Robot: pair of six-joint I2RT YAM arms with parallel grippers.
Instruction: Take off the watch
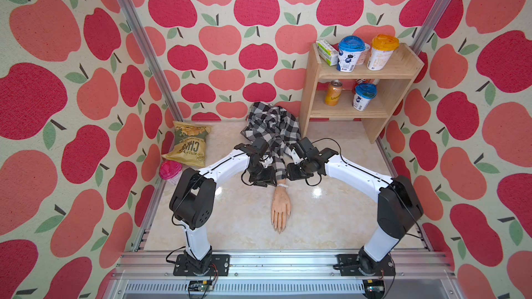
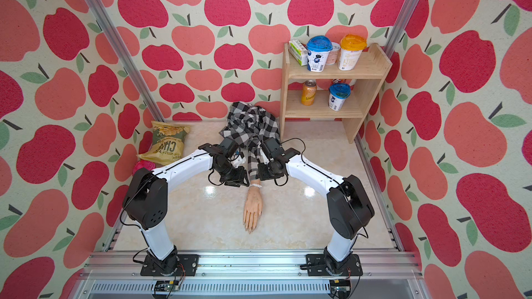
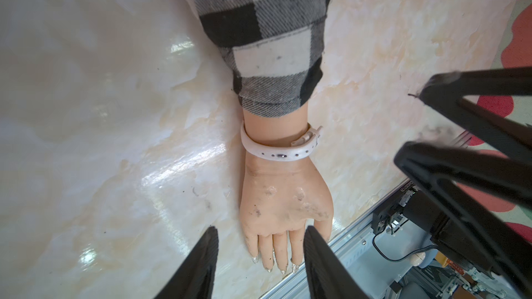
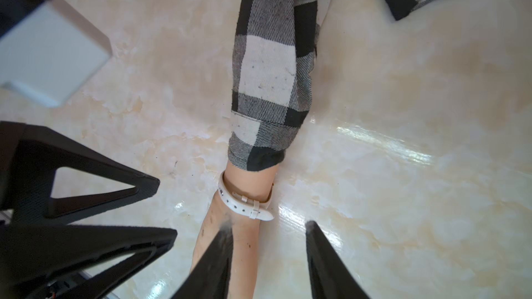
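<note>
A white watch strap circles the wrist of a mannequin hand, just below a checked sleeve. In the right wrist view the strap shows its buckle and a loose end sticking out to the right. My left gripper has its fingers apart, with the hand beyond them and nothing held. Likewise, my right gripper stands open above the table beside the forearm, with its gap empty. From the top left view, the left gripper is left of the wrist and the right gripper right of it.
A chips bag and a pink-lidded cup are at the left. The wooden shelf with cups and a can stands at the back right. Bare table lies on both sides of the hand.
</note>
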